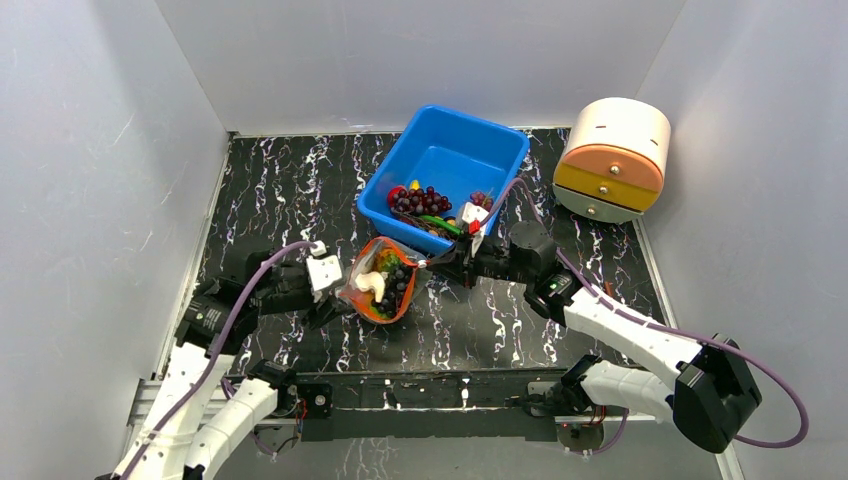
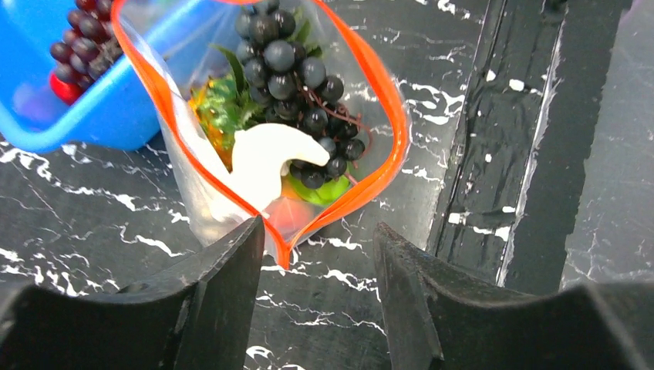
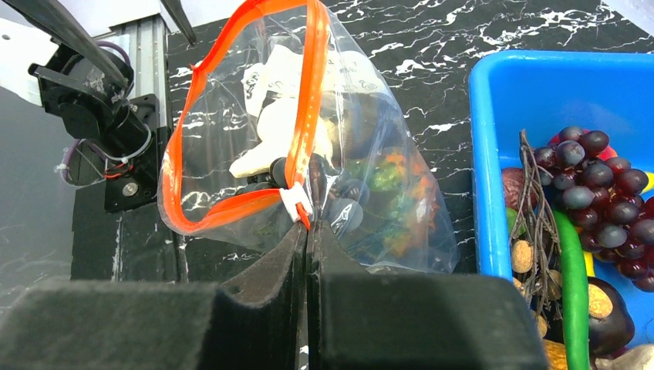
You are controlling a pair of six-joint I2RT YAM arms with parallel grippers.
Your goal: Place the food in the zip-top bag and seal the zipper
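Observation:
A clear bag with an orange zipper rim (image 1: 383, 318) stands with its mouth wide open between my two arms. Inside it are black grapes (image 2: 281, 73), a pale curved piece of food (image 2: 270, 158) and other colourful food. My right gripper is shut on the bag's rim, right at the white slider (image 3: 296, 202). My left gripper is open, with nothing between its fingers; the pointed corner of the orange rim (image 2: 283, 254) lies just beyond them, nearer the left-hand finger in the left wrist view.
Close behind the bag stands a blue bin (image 1: 440, 130) holding grapes (image 3: 598, 193), a green pepper (image 3: 569, 285) and other food. A small drawer cabinet (image 1: 612, 160) occupies the back right. Dark marbled tabletop (image 1: 450, 335) is bare in front.

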